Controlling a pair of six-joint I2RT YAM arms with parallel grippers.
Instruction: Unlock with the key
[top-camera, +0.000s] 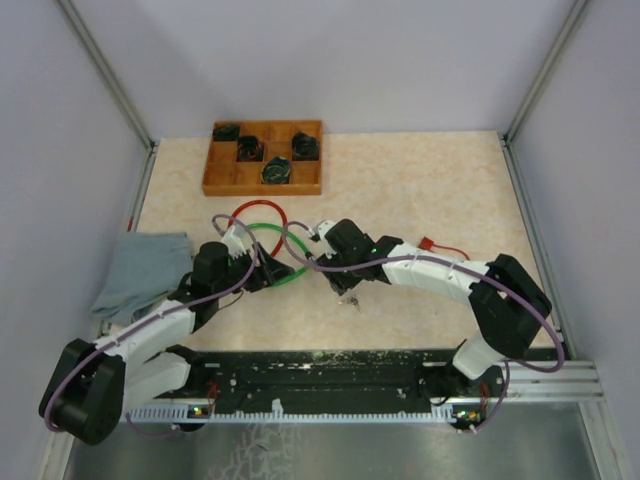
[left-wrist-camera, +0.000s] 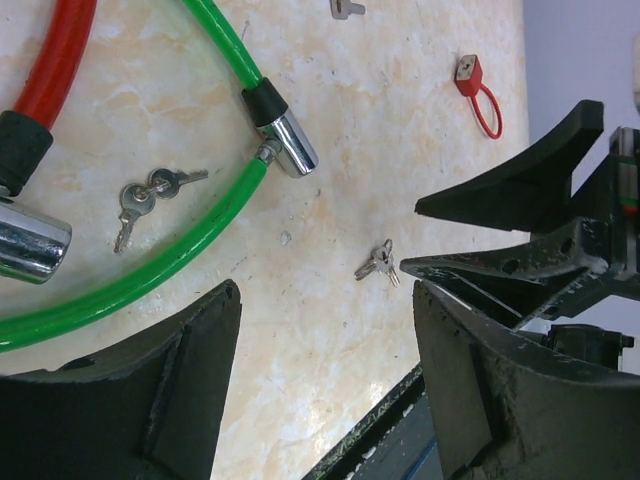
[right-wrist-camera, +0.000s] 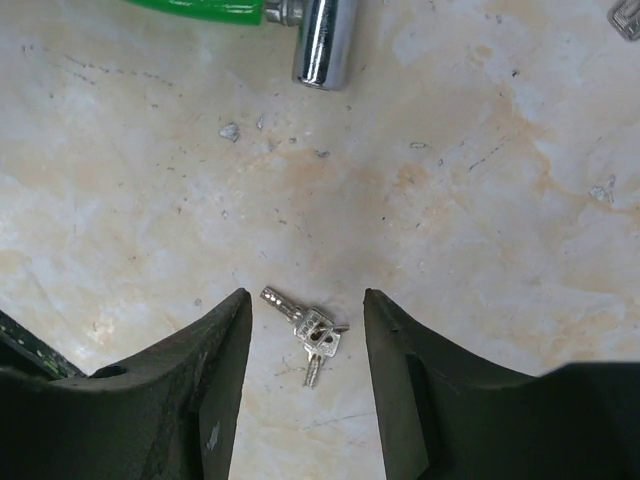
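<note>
My left gripper stands open over the green cable lock (left-wrist-camera: 180, 250), whose silver body (left-wrist-camera: 296, 150) lies at its joint. Two keys (left-wrist-camera: 136, 205) lie inside the green loop. A small key cluster (right-wrist-camera: 316, 330) lies on the table just beyond and between the open fingers of my right gripper, which is above it. A red cable lock (left-wrist-camera: 45, 90) lies beside the green one. A small padlock with red cable (left-wrist-camera: 468, 75) is at the right. Another key (left-wrist-camera: 345, 8) lies farther back.
A wooden tray (top-camera: 215, 175) with black items stands at the back left. A folded grey cloth (top-camera: 140, 270) lies at the left edge. The back right of the table (top-camera: 420, 180) is clear.
</note>
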